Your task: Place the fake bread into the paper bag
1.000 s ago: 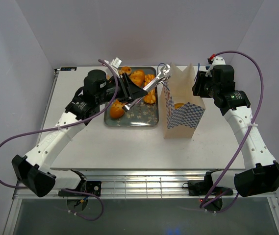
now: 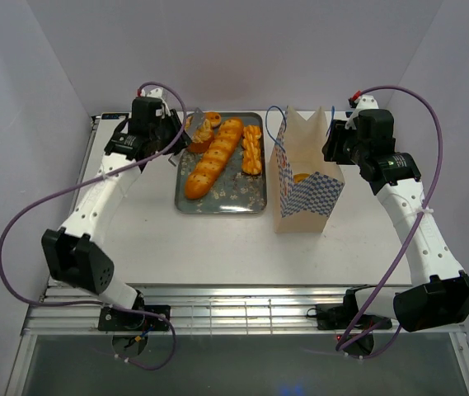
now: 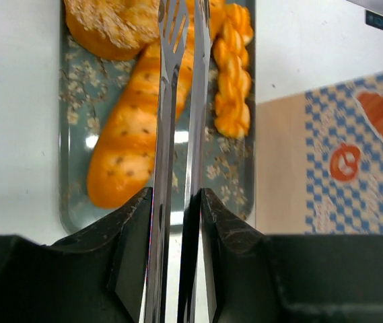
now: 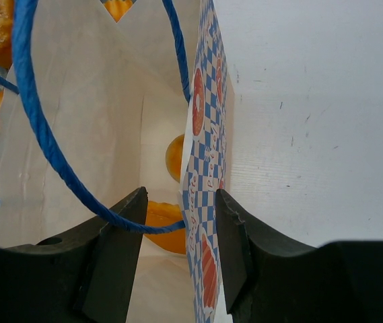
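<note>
On the dark tray [image 2: 218,205] lie a long loaf [image 2: 201,176], a braided bread [image 2: 251,150] and a round bread [image 3: 107,33]. Metal tongs [image 3: 169,81] stand between the fingers of my left gripper, which is open by a small gap; their tips reach over the round bread and the long loaf's far part. The paper bag [image 2: 287,210] stands upright with its mouth spread. Inside it show a small round bread [image 4: 175,158] and another orange piece [image 4: 161,219]. My right gripper is open around the bag's checkered wall and blue handle.
Clear white table [image 2: 147,239] lies in front of the tray and to its left. Only a narrow strip separates tray and bag. The bag's blue handles [image 2: 272,115] rise above its mouth.
My left gripper has swung left and back with the tongs, from beside the bag to the tray's far left part. The right arm, bag and tray have not visibly moved.
</note>
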